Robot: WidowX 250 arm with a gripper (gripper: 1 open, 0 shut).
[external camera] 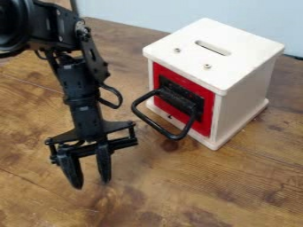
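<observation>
My black gripper (89, 167) hangs low over the wooden table at the lower left, its two fingers apart and pointing down, with nothing between them. To its right stands a white wooden box (243, 89) with a slot in its top and a red front panel (205, 122). A dark fitting sits on that panel, with a black loop handle (178, 133) sticking out from it toward my gripper, which is apart from it.
The wooden table (201, 191) is clear in front of the box and round the gripper. A pale wall stands behind the table at the back.
</observation>
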